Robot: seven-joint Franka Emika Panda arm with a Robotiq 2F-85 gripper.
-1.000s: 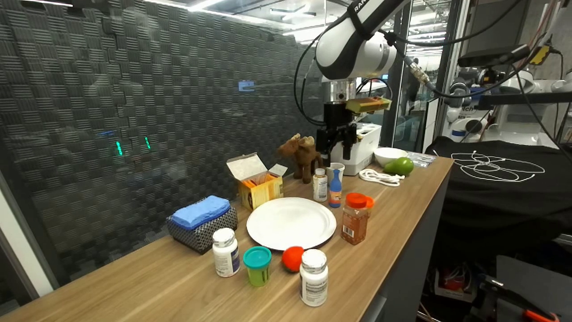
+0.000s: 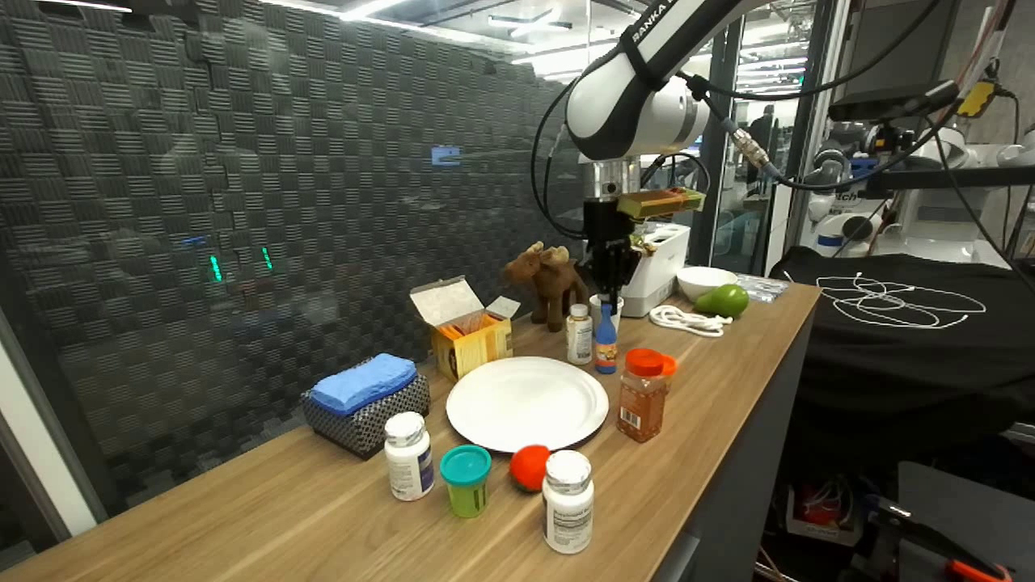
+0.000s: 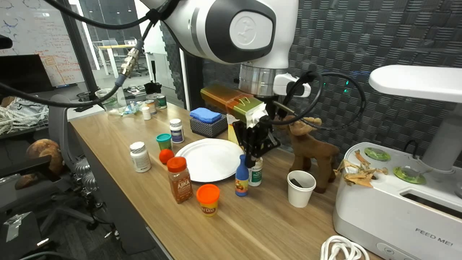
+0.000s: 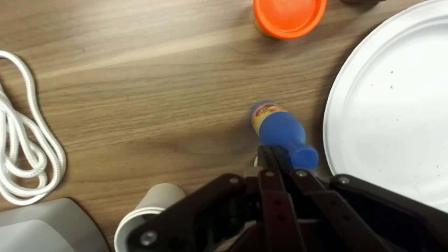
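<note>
A small blue bottle (image 4: pixel 283 130) with a yellow picture label stands on the wooden table between the plate and the white cup. My gripper points down at its neck, both fingers drawn close together. In the wrist view the bottle's blue cap (image 4: pixel 305 157) overlaps the right side of the fingers, and I cannot make out whether part of the neck lies between them. From exterior view 2, the dark fingertips (image 3: pixel 250 161) sit right beside the bottle's neck (image 3: pixel 242 161). A white pill bottle (image 2: pixel 579 335) stands close behind, partly hidden by the gripper in other views.
The white plate (image 4: pixel 399 105) lies to one side, with an orange-lidded tub (image 3: pixel 208 199) and a spice jar (image 3: pixel 180 182) close by. A paper cup (image 3: pixel 301 190), brown plush moose (image 3: pixel 309 143) and white appliance (image 3: pixel 389 208) crowd the other side. Bare table lies before the coiled cord (image 4: pixel 25 138).
My gripper has come down from above the blue bottle to its neck, and its spread fingers have drawn together. The bottle has barely shifted.
</note>
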